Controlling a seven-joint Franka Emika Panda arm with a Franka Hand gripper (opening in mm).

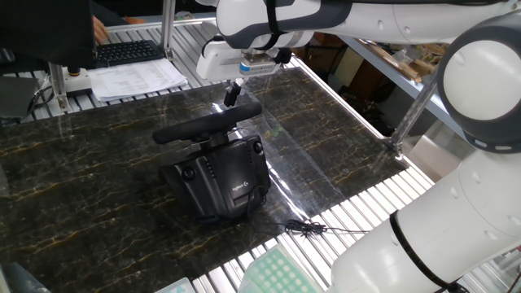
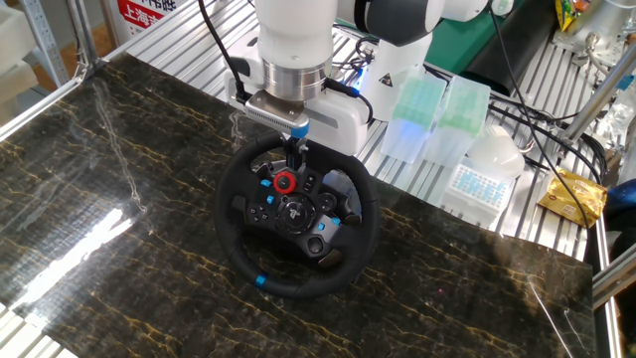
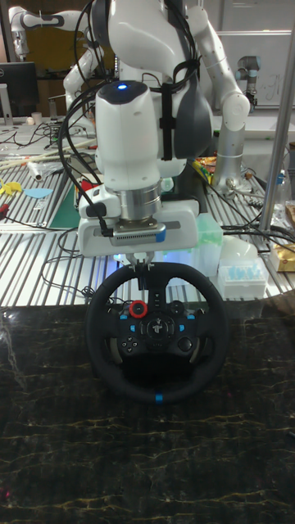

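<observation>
A black Logitech steering wheel (image 2: 368,234) on its black base (image 1: 224,183) stands on the dark marbled tabletop. Its face carries blue buttons and a red-ringed dial (image 3: 138,309) at the upper left. My gripper (image 1: 232,99) points downward at the wheel's rim, its dark fingers close to the rim's far side in exterior view 1. From above, the gripper (image 2: 294,159) overlaps the top of the wheel near the red dial. In the front view, the gripper (image 3: 144,281) lies just inside the rim's top. Whether the fingertips touch the wheel, and how far apart they are, is unclear.
A coiled black cable (image 1: 305,227) trails from the base. Beyond the tabletop stand translucent green boxes (image 2: 414,114) and a white rack (image 2: 475,191). Papers (image 1: 137,79) and a keyboard (image 1: 129,53) lie at the far left, with a person's hand (image 1: 99,31) beside them. The tabletop around the wheel is clear.
</observation>
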